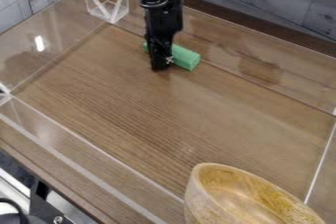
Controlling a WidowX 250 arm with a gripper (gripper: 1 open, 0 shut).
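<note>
The black gripper (160, 54) reaches down from the top centre onto a green block (184, 58) lying on the wooden table. Its fingertips sit at the block's left part and partly cover it. Whether they are open or shut on the block is hard to make out.
A large yellow bowl (243, 195) stands at the bottom right edge. The wooden table (157, 130) is otherwise clear in the middle and to the right. A wall (269, 7) runs along the back.
</note>
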